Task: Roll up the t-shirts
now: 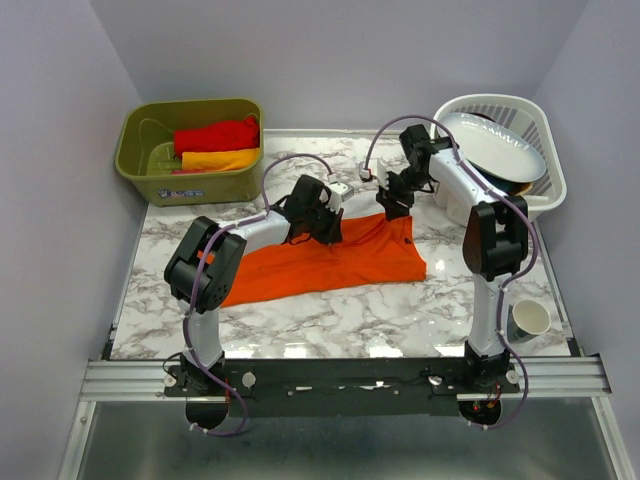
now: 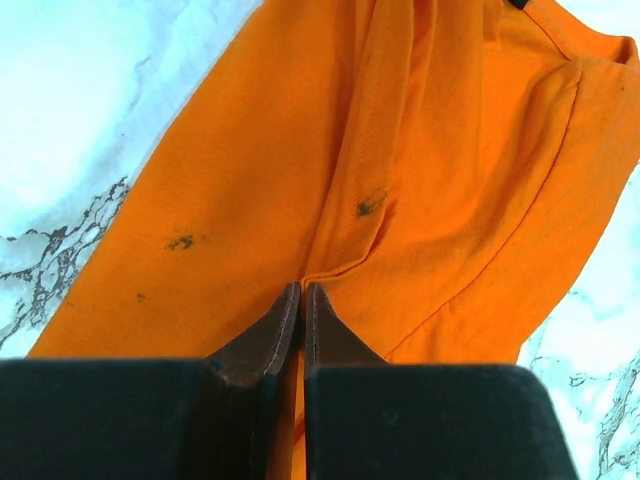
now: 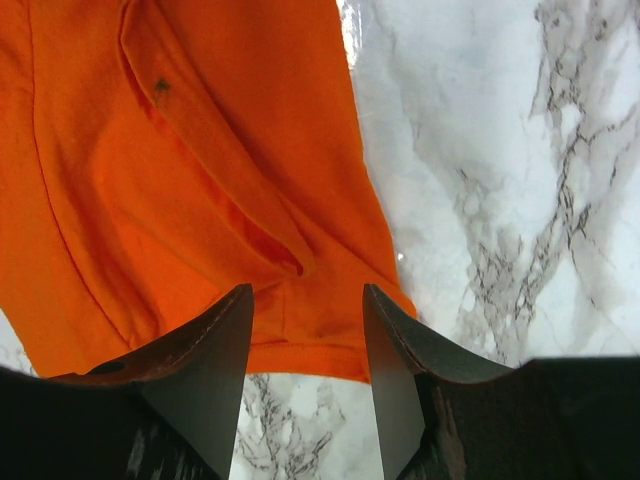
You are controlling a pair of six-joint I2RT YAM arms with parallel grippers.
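An orange t-shirt (image 1: 290, 272) lies spread on the marble table, with a folded flap (image 2: 372, 130) running along it. My left gripper is shut at the near corner of that flap, and the cloth meets its fingertips, apparently pinched between them. On the right side, my right gripper stands open over the shirt's end, where the narrow flap tip (image 3: 290, 262) lies between and ahead of its fingers. No cloth is gripped there. From above, the right gripper (image 1: 394, 210) is at the shirt's upper right corner.
An olive bin (image 1: 190, 187) with red and yellow cloths stands at the back left. A white basket (image 1: 552, 190) holding plates is at the back right, close beside the right arm. A white cup (image 1: 530, 319) stands front right. Marble in front of the shirt is bare.
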